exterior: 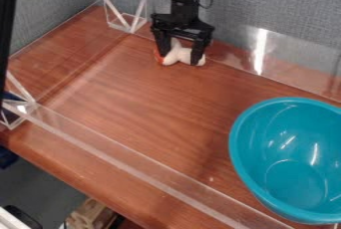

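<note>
My black gripper (180, 44) is at the back of the wooden table, lowered with its fingers open around a small white object with an orange-red part (188, 58). The object lies against the tabletop near the back wall and is partly hidden by the fingers; whether they touch it I cannot tell.
A large teal bowl (289, 157) sits at the right front. A clear barrier strip runs along the back and front edges, with clear triangular brackets (128, 16) at the corners. The middle of the table (154, 114) is bare.
</note>
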